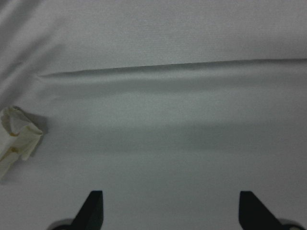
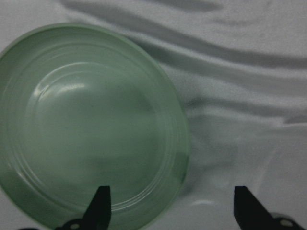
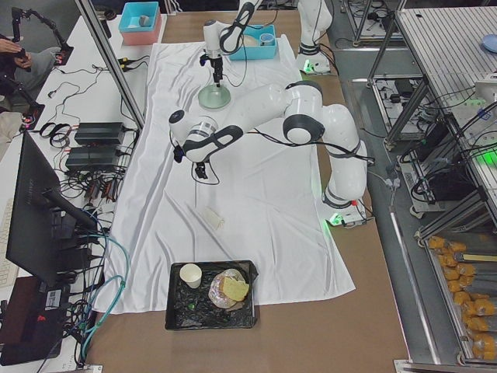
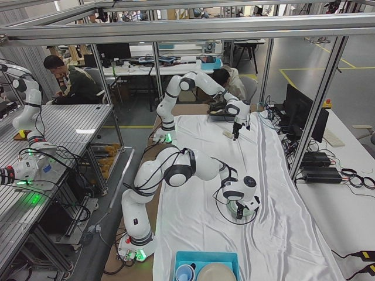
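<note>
A green plate point(image 2: 91, 120) lies on the white cloth point(image 3: 264, 249); my right gripper is open just over its edge, nothing between the fingers. My left gripper is open above bare cloth, near a crumpled pale paper piece point(image 1: 17, 139), which also shows small in the camera left view. A black tray point(image 3: 194, 311) at the near end of that view holds a white cup point(image 3: 190, 272) and food items point(image 3: 233, 287), partly wrapped.
A blue bin point(image 4: 205, 257) with a cup and a beige plate stands at the other end of the cloth. A monitor, cables and black boxes line the table beside it. The cloth's middle is mostly clear.
</note>
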